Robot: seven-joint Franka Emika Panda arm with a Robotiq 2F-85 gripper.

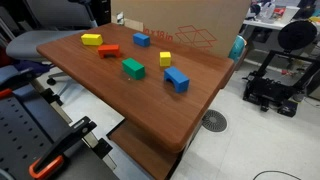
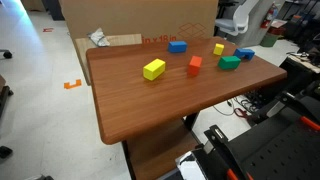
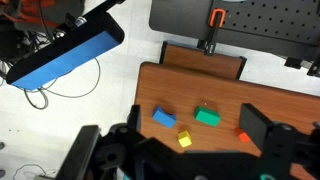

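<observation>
Several coloured blocks lie apart on the brown table [image 1: 150, 108]. In exterior view 1 there is a yellow block [image 1: 92, 39] at the far left, then a red block [image 1: 110, 50], a green block [image 1: 133, 68] and a blue block [image 1: 176, 80] nearer the right edge. Behind them lie another blue block [image 1: 140, 40] and a second yellow block [image 1: 165, 60]. My gripper is open, with its fingers wide apart at the bottom of the wrist view. It is high above the table, away from all the blocks, and holds nothing.
A tall cardboard panel [image 1: 195, 22] stands along the table's back edge. The near part of the tabletop is bare. Beside the table, the pale floor [image 1: 245, 140] has a round drain [image 1: 214, 120] and a loose cable. My arm's dark base platform [image 3: 270, 25] is close to the table.
</observation>
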